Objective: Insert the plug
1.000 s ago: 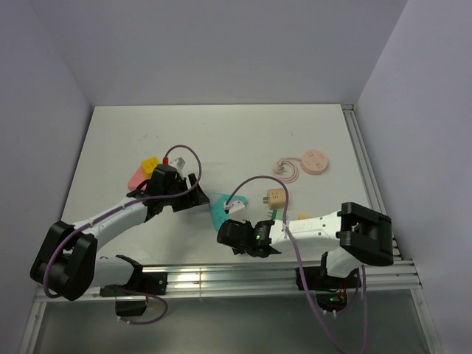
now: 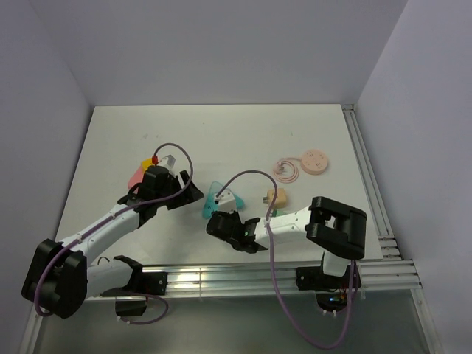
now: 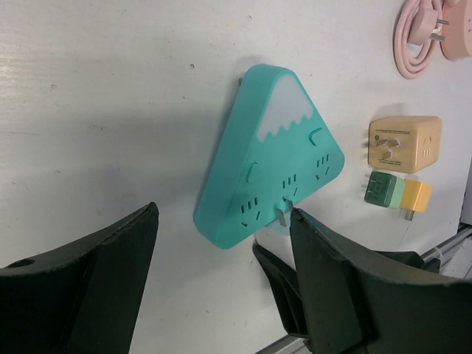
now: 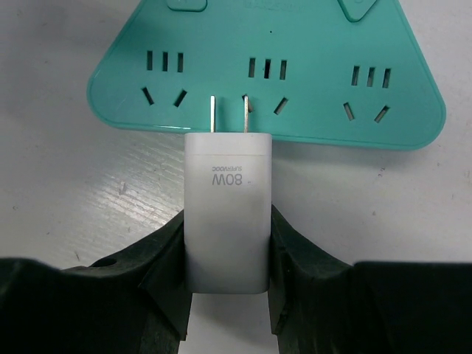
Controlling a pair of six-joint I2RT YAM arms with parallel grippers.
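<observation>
A teal triangular power strip (image 2: 210, 193) (image 3: 240, 192) (image 4: 310, 29) lies on the table, socket slots facing up. My right gripper is shut on a white 80W plug (image 4: 227, 184), whose two prongs point toward the strip's socket edge and show over it; whether they touch cannot be told. In the left wrist view the plug is mostly hidden behind my left fingers. My left gripper (image 2: 189, 189) stands open left of the strip, nothing between its fingers.
Pink cable coil (image 3: 413, 44), round pink puck (image 2: 314, 161), beige adapter (image 3: 405, 144) and green-yellow plugs (image 3: 387, 190) lie to the right. Yellow and pink pieces (image 2: 136, 177) lie at left. The back of the table is clear.
The right arm has moved left and up in the top view with the plug. My left gripper has shifted slightly left, and the power strip now sits further left.
</observation>
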